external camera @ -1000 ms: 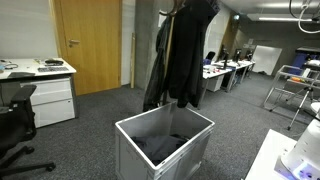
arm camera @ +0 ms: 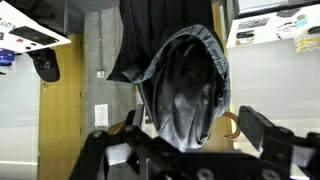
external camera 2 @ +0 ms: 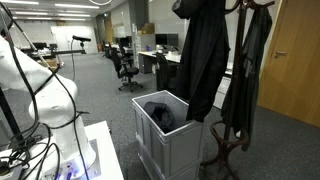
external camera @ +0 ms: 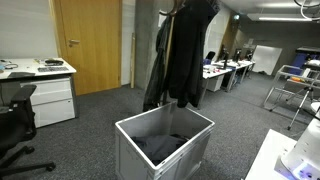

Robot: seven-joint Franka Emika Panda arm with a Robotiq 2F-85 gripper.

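A dark garment [external camera: 185,60] hangs high by the wooden coat stand [external camera: 168,50], above a grey bin [external camera: 135,160]. In exterior view 2 a long black garment [external camera 2: 203,65] reaches down near the bin's [external camera 2: 172,150] far corner, and another dark coat [external camera 2: 247,95] hangs to its right. A crumpled dark cloth [external camera 2: 160,116] lies inside the bin. My gripper stands open in the wrist view, with dark fabric [arm camera: 185,85] ahead of and between its fingers. No grip on the fabric shows. Both exterior views leave the fingers unclear or out of frame.
A white table [external camera: 270,160] with the robot's base [external camera: 302,155] sits at the right in exterior view 1. A desk [external camera: 38,90] and black chair [external camera: 18,125] are at the left. Open carpet [external camera: 90,140] surrounds the bin.
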